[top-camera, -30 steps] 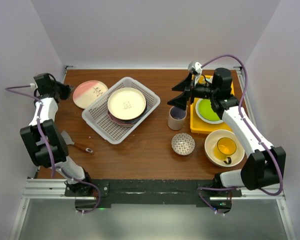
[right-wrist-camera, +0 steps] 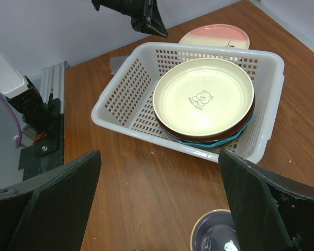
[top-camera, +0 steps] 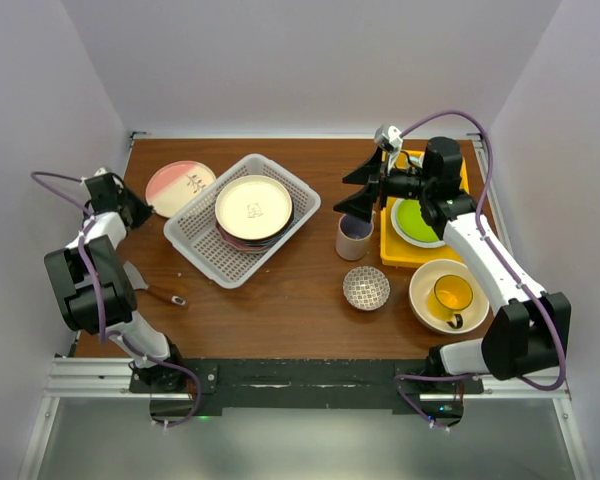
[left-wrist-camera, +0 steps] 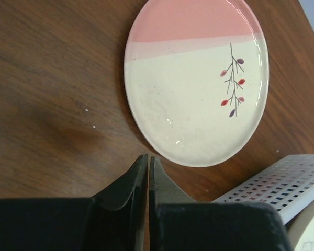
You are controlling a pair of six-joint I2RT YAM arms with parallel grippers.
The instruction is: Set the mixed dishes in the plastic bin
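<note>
A pink-and-cream plate with a twig pattern (left-wrist-camera: pixel 193 94) lies flat on the table at the back left. My left gripper is just off that plate's near edge, its fingers together and nothing visible between them. The white plastic bin (top-camera: pixel 195 252) stands right of the plate, holding a stack of plates topped by a cream one with a bear print (right-wrist-camera: pixel 204 97). Over the mug (top-camera: pixel 354 238), my right gripper stands open and empty. A patterned bowl (top-camera: pixel 366 288) sits in front of the mug.
At the right are a yellow rack (top-camera: pixel 400 250) with a green plate (top-camera: pixel 414 222) and a cream bowl (top-camera: pixel 425 308) containing an amber mug (top-camera: pixel 452 293). A spatula (top-camera: pixel 160 293) lies near the left arm. The table's front middle is clear.
In the top view, my left gripper has come down toward the front and slightly right, along the plate's left side. The right arm, bin and dishes look unmoved.
</note>
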